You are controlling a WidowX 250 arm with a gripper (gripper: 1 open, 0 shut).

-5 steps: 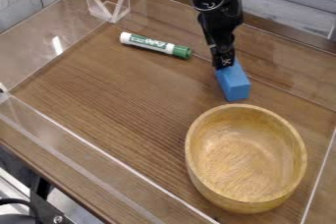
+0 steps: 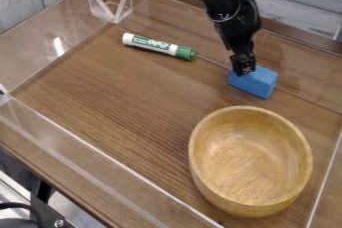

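Note:
The black arm reaches down from the top centre to the blue block (image 2: 254,84), its gripper (image 2: 242,64) low at the block's upper left edge, fingertips at or against it. Whether the fingers are open or shut is hard to tell. The block lies on the wooden surface, turned with its long side running left to right.
A green and white tube (image 2: 158,45) lies to the left of the gripper. A large yellow bowl (image 2: 250,162) stands in the lower right. The wooden tray floor (image 2: 107,102) is clear at the left, with clear walls along the edges.
The blue block has turned from pointing toward the camera to lying more sideways, slightly to the right. The gripper has shifted a little right with it.

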